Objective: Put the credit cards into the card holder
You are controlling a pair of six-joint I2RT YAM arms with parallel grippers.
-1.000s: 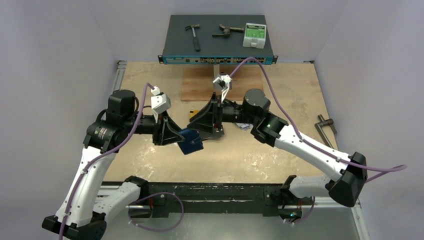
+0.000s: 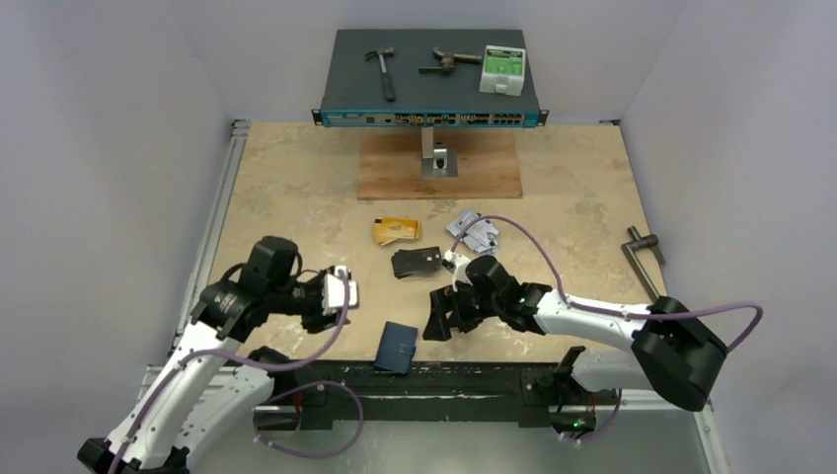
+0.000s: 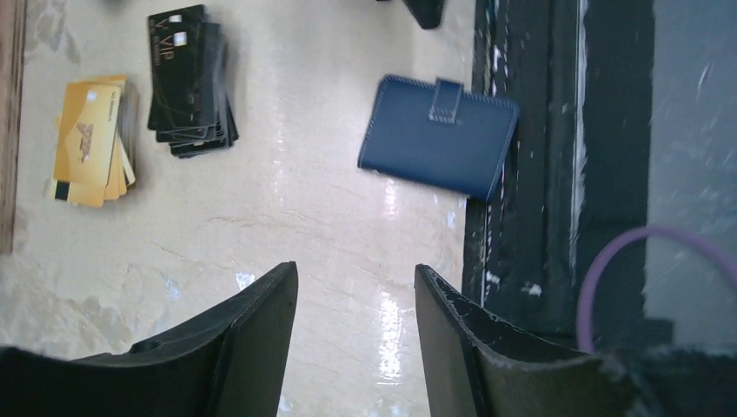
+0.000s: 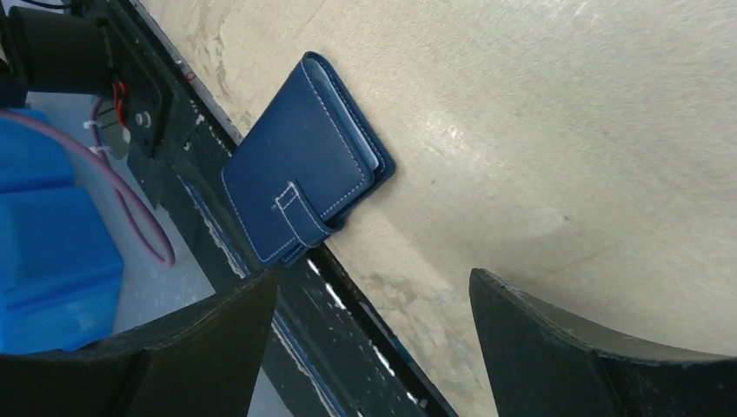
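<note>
A closed navy card holder (image 2: 396, 348) lies flat at the table's front edge, its strap toward the right. My left gripper is open and empty; in the left wrist view the holder (image 3: 441, 137) lies beyond its fingertips. My right gripper stands open just right of the holder (image 4: 300, 165), not touching it. Black cards (image 2: 417, 262) lie stacked mid-table, yellow cards (image 2: 397, 230) behind them, and silver-grey cards (image 2: 476, 235) spread to the right. A pale edge shows inside the holder in the right wrist view; whether it is a card, I cannot tell.
A wooden board (image 2: 395, 178) with a metal bracket sits at the back, before a rack unit (image 2: 424, 84) carrying hammers and a white-green box (image 2: 503, 71). An angled metal bar (image 2: 644, 259) lies at the right edge. Purple cables loop along both arms. Most tabletop is clear.
One second ago my left gripper held the holder up between the arms; now it lies at the front edge. Both arms are lower than a second ago, my right gripper now farther forward, beside the holder.
</note>
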